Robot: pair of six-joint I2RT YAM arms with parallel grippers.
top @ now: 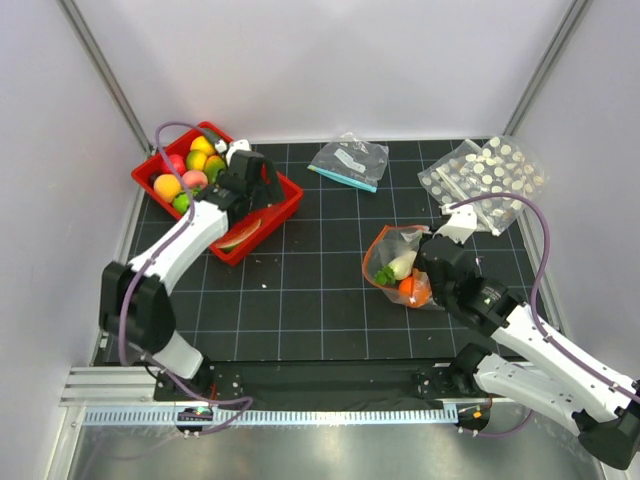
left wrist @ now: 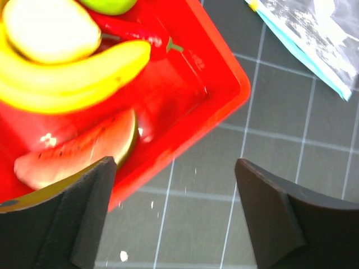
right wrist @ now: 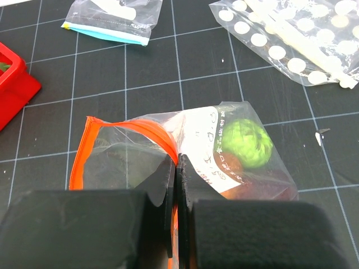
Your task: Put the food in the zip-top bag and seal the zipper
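An orange-rimmed zip bag (top: pixel 405 240) lies at the right of the mat with its mouth open. Inside it are a white vegetable with green leaves (top: pixel 402 264) and an orange food item (top: pixel 414 288); a green round item (right wrist: pixel 245 143) shows through its side in the right wrist view. My right gripper is shut on the bag's orange rim. The left gripper hangs above the right edge of the red bin (top: pixel 290 198), its fingers (left wrist: pixel 275 207) wide apart and nothing between them. Below it in the bin are bananas (left wrist: pixel 73 78) and a watermelon slice (left wrist: pixel 84 151).
A blue-zip bag (top: pixel 350 160) lies at the back centre, and a dotted bag (top: pixel 485 180) at the back right. More food, such as a red chili (left wrist: pixel 129 29), fills the bin. Bare mat (top: pixel 300 290) separates bin and bag.
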